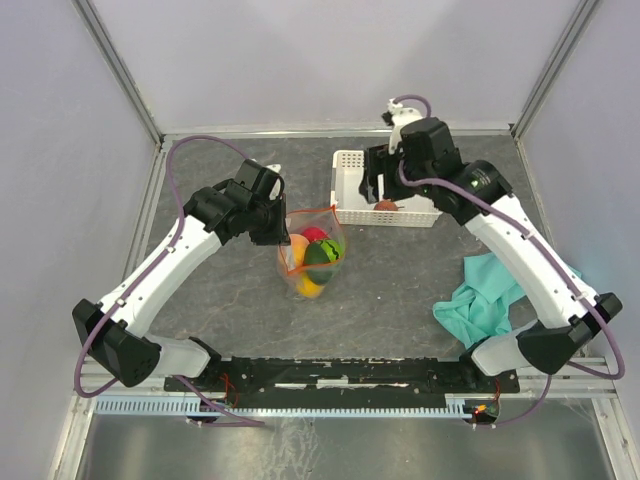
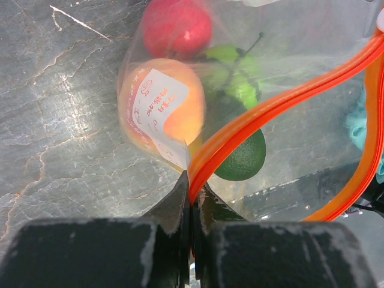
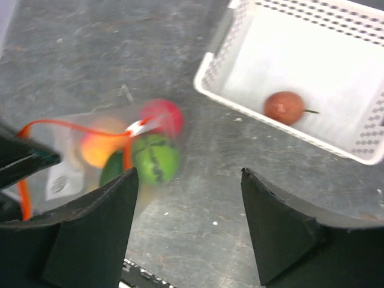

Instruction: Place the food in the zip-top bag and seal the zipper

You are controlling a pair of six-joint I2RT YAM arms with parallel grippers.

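Observation:
The clear zip top bag (image 2: 306, 132) stands with its orange-edged mouth spread wide. Through its plastic show a peach-coloured fruit (image 2: 183, 123), a red fruit (image 2: 176, 27), a green fruit (image 3: 156, 159), a dark green avocado (image 2: 245, 157) and something yellow (image 1: 310, 287). My left gripper is shut on the bag's orange rim at one end of the mouth. Over the white basket's near-left part hovers my right gripper, open, nothing between its fingers. A reddish-brown fruit with a stem (image 3: 284, 108) lies in the basket.
The white perforated basket (image 1: 346, 168) stands at the back, right of the bag, otherwise empty where visible. A teal cloth (image 1: 480, 300) lies at the right. Bare dark tabletop (image 1: 390, 290) stretches in front of the basket.

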